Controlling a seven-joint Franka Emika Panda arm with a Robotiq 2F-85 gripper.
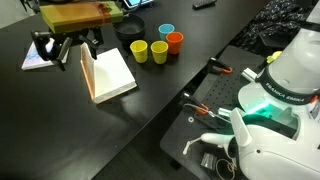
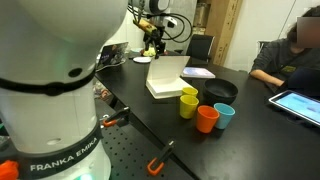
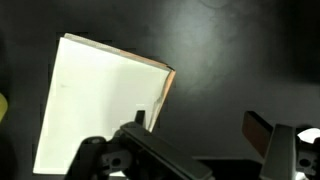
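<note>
A book lies on the dark table with white pages showing and its tan cover standing up along the left side. The cover also stands upright behind the white pages in exterior view 2. My gripper hangs at the cover's upper left, fingers wide apart. In the wrist view, the gripper has bare table between its spread fingers. White paper fills the left there, with a thin brown edge; one finger overlaps its corner. Whether that finger touches the cover cannot be told.
Yellow, orange and blue cups stand to the book's right, near a black bowl. A pale notebook lies behind at the left, partly covered by the gripper. Table at the front left is clear. A person sits across the table.
</note>
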